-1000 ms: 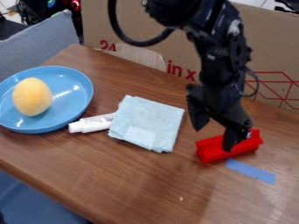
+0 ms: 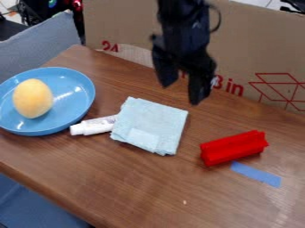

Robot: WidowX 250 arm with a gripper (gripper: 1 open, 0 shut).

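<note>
My dark gripper (image 2: pixel 184 83) is raised at the top centre of the camera view, open, its fingertips somewhat blurred, above and behind a folded pale-blue cloth (image 2: pixel 148 125). A red bar-shaped object (image 2: pixel 233 148) lies on its side at the right, with a strip of blue tape (image 2: pixel 256 175) just in front of it. A white tube (image 2: pixel 92 126) lies at the cloth's left. A blue plate (image 2: pixel 73 92) at the left holds a yellow rounded object (image 2: pixel 32 98).
The wooden table (image 2: pixel 143 187) is clear at the front. A cardboard panel (image 2: pixel 268 53) stands along the back, and a grey padded surface (image 2: pixel 30 53) borders the table at the upper left.
My gripper has risen and moved back and to the left, away from the red object, which is now uncovered. The objects on the table appear unmoved.
</note>
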